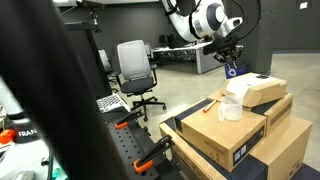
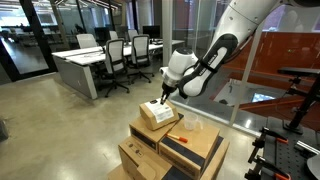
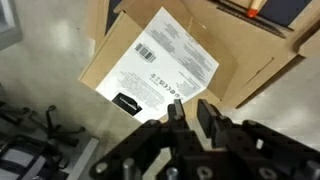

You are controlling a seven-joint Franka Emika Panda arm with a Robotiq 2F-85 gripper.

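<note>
My gripper is open, its two dark fingertips apart and nothing between them. In the wrist view it hangs over a small cardboard box whose white label carries a barcode and printed text. The same box stands below the gripper in the second exterior view. From the other side, the gripper is above and behind the small box. A translucent container and an orange stick-like object rest on the larger carton in front.
Larger cardboard cartons form the work surface, with floor around them. Dark rails and a black clamp-like part lie at the near side. Office chairs and desks stand well back.
</note>
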